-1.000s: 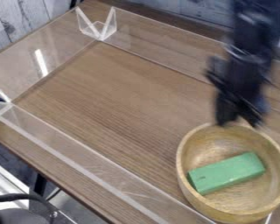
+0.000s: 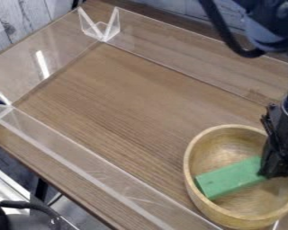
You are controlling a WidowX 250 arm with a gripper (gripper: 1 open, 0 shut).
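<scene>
A round wooden bowl point(image 2: 207, 207) sits at the lower right of the camera view, holding a green rectangular block point(image 2: 229, 181). My black gripper point(image 2: 274, 160) is down at the bowl's right side, at the right end of the block. Its fingers are dark and partly out of frame, so I cannot tell whether they grip the block.
The wooden tabletop point(image 2: 122, 108) is clear left of and behind the bowl. Clear plastic edging runs along its left side, with a clear bracket point(image 2: 100, 27) at the back.
My gripper has come down from above into the right side of the bowl. The green block's right end is now hidden behind it.
</scene>
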